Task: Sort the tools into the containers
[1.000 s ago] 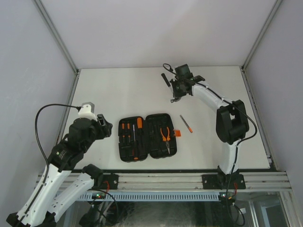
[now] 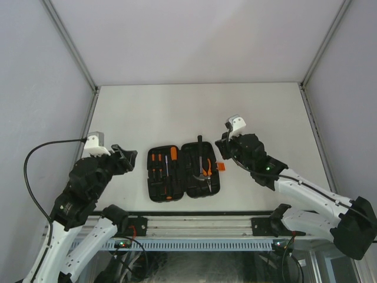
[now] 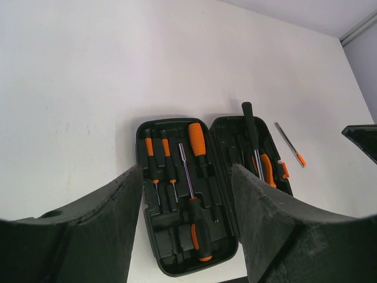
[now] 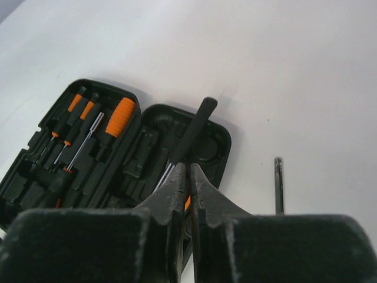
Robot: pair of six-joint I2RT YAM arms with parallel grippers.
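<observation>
The black two-part tool case (image 2: 183,171) lies unfolded on the table. In its left half are several orange-and-black screwdrivers (image 3: 152,159) and a larger orange handle (image 3: 197,138). A hammer (image 2: 199,153) rests across the right half, handle over the back edge, lying over the orange pliers (image 3: 268,171). My left gripper is open and empty, left of the case. My right gripper is off to the hammer's right, its fingers close together and nothing seen held; how far apart they stand is unclear. A thin orange-ended tool (image 3: 290,143) lies right of the case.
An orange latch (image 2: 221,167) juts from the case's right side. The white table (image 2: 147,112) is clear behind and left of the case. The right arm (image 2: 265,168) hides the thin tool from above.
The hammer was in my right gripper, carried forward from the back of the table; now it lies in the case. The right gripper has moved slightly right, clear of it.
</observation>
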